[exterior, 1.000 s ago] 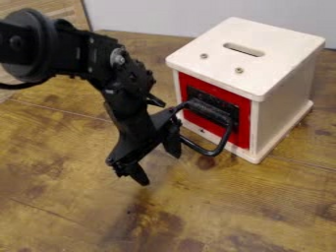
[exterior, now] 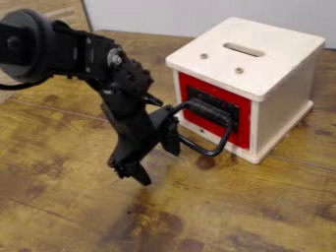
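Observation:
A black robot arm reaches down from the upper left to my gripper (exterior: pixel 155 161), which hangs low over the wooden floor, left of and in front of a cream box (exterior: pixel 284 123) with a red front panel (exterior: pixel 241 143). A black module (exterior: pixel 210 107) is set in that panel, with a rigid black U-shaped handle sticking out from it toward the arm. The gripper's fingers look spread; nothing shows clearly between them.
The box has a slot and two small fittings on its top. Bare wooden surface (exterior: pixel 79 207) fills the left and front. A light panel (exterior: pixel 59 8) stands at the back left.

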